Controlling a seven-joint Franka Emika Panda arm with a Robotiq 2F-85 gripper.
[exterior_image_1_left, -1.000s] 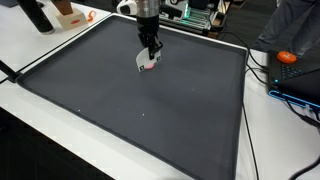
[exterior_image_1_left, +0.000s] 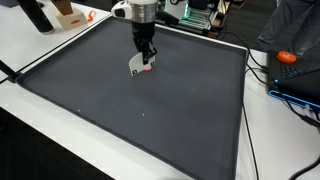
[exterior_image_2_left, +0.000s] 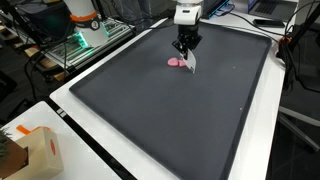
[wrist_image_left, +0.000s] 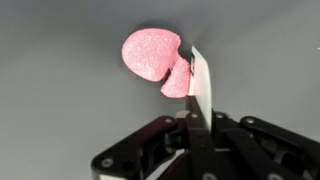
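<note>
A thin, flat white piece (exterior_image_1_left: 137, 64), like a card or a scraper, hangs from my gripper (exterior_image_1_left: 145, 50). The wrist view shows this white piece (wrist_image_left: 203, 82) nearly edge-on, rising from between the shut fingers of the gripper. Just left of it there lies a pink object (wrist_image_left: 152, 54) with a rounded lobe and a smaller narrow part, close against the white edge; whether they touch is unclear. In exterior view 2 the pink object (exterior_image_2_left: 176, 62) rests on the dark board beside the white piece (exterior_image_2_left: 190, 62).
The dark grey board (exterior_image_1_left: 130, 105) is bare across its near part. White table (exterior_image_2_left: 90, 93) borders it. An orange-and-cream box (exterior_image_2_left: 40, 155) stands at the near left corner in exterior view 2; cables and a black device (exterior_image_1_left: 295, 78) lie off to the right in exterior view 1.
In exterior view 1, my gripper and the white piece have shifted a little to the left. More of the pink object now shows at the white piece's right side.
</note>
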